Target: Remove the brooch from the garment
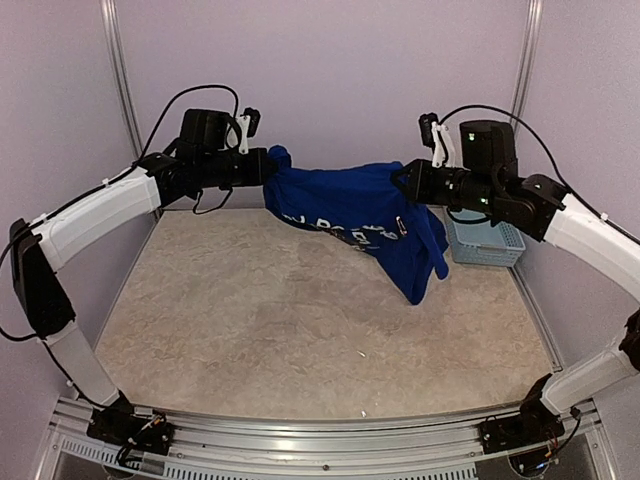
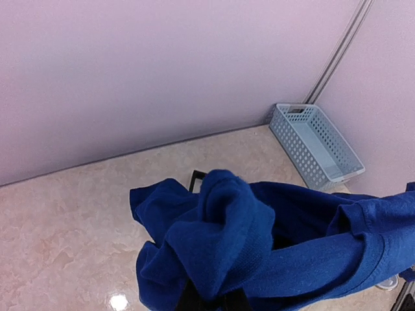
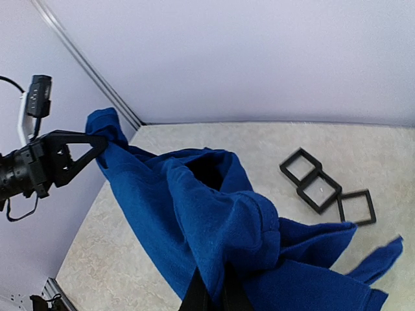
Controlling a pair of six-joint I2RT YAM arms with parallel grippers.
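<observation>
A blue garment [image 1: 350,210] with white lettering hangs stretched in the air between my two grippers. My left gripper [image 1: 266,166] is shut on one top corner, and my right gripper [image 1: 408,176] on the other. In the left wrist view the bunched cloth [image 2: 227,240] covers most of the fingers. In the right wrist view the cloth [image 3: 214,227] likewise hides the fingertips, with the left gripper beyond it. A small metallic object on the cloth [image 1: 400,226] near the right side may be the brooch; it is too small to tell.
A light-blue perforated basket [image 2: 314,146] stands at the back right. Black square frames [image 3: 311,188] lie on the table behind the garment. The left of the tabletop is clear and a small transparent dish lies at the front, between walls on three sides.
</observation>
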